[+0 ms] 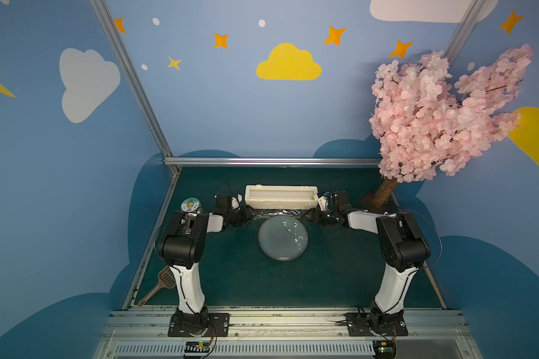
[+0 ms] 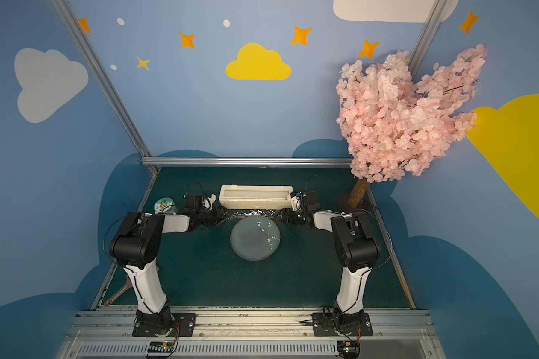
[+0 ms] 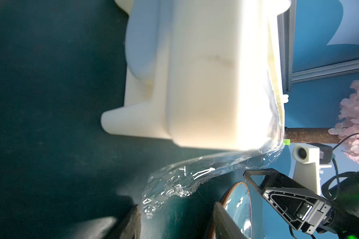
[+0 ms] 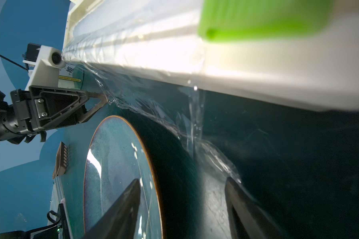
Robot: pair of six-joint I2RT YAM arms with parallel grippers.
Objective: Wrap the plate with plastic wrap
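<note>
The blue-grey plate (image 1: 282, 237) lies in the middle of the table, just in front of a white wrap dispenser (image 1: 281, 189). A crumpled strip of clear plastic wrap (image 3: 187, 175) hangs from the dispenser's front edge, between it and the plate. My left gripper is at the left end of this strip, fingers apart, the film's end by one finger. My right gripper is at the other end, fingers apart, with film hanging just beside them; whether either touches it is unclear.
A round tin (image 1: 190, 205) stands at the left, a brown slotted scoop (image 1: 164, 280) lies at the front left, and a blossom tree (image 1: 384, 192) stands at the back right. The table in front of the plate is clear.
</note>
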